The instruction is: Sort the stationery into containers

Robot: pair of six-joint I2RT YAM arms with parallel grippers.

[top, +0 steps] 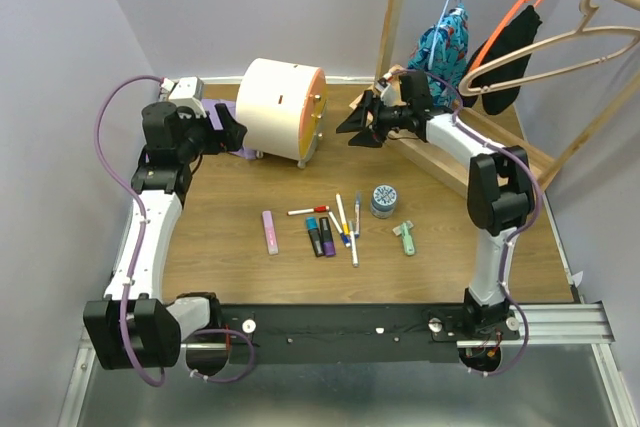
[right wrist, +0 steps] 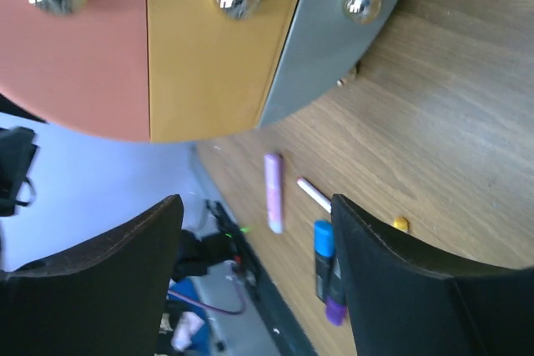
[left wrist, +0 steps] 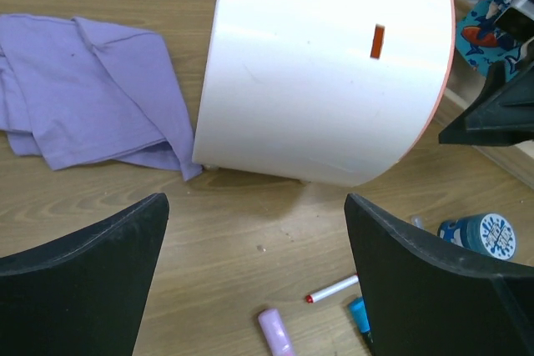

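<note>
A white drum-shaped container [top: 278, 102] stands at the back. Its right end carries pink, yellow [right wrist: 225, 56] and grey drawer fronts with round metal knobs; all look closed. The left gripper is open and empty, left of the drum. Facing the drawers, the right gripper has its fingers apart, nothing between them, and touches no knob. In the table's middle lie a pink highlighter [top: 270, 233], a red-capped marker [top: 308, 211], a blue-capped marker [top: 314, 237], a purple-ended marker [top: 327, 237], several slim pens [top: 357, 215] and a green stationery piece [top: 405, 237].
A round blue tin [top: 384, 201] with a patterned lid stands right of the pens. A purple cloth [left wrist: 92, 93] lies left of the drum. At the right, a wooden rack [top: 440, 162] holds hangers and a blue patterned bag [top: 440, 52]. The front of the table is clear.
</note>
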